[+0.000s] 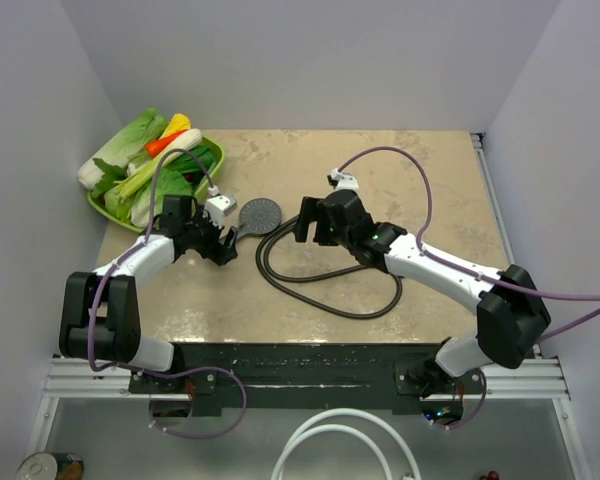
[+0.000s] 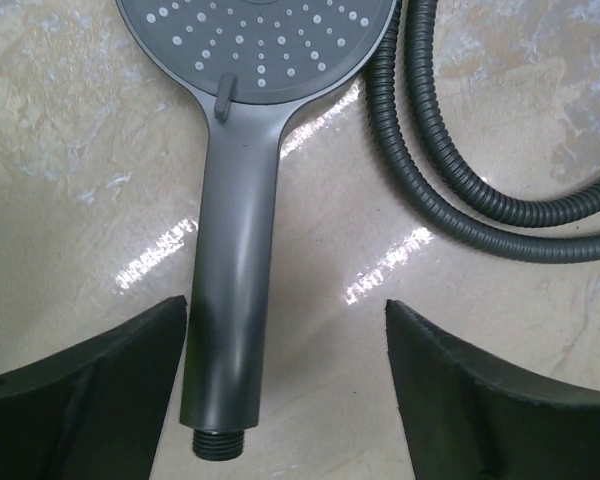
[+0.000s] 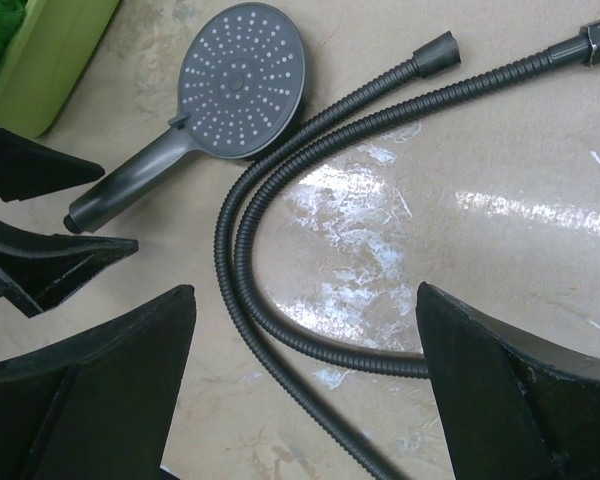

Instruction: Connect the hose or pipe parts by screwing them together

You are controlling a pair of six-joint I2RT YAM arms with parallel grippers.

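A dark shower head point(image 1: 260, 214) lies on the worktop, its round face toward the back and its handle point(image 2: 230, 290) ending in a threaded tip. My left gripper stands open low around the handle, fingers apart on either side. The black ribbed hose point(image 1: 330, 305) lies in loops to the right, with a conical end fitting point(image 3: 435, 55) and a hex nut end point(image 3: 598, 42) in the right wrist view. My right gripper hangs open above the hose, nothing between its fingers.
A green basket point(image 1: 115, 213) of vegetables stands at the back left, beside the shower head. Bare worktop point(image 1: 430, 170) shows at the back right and front. Walls border both sides and the back.
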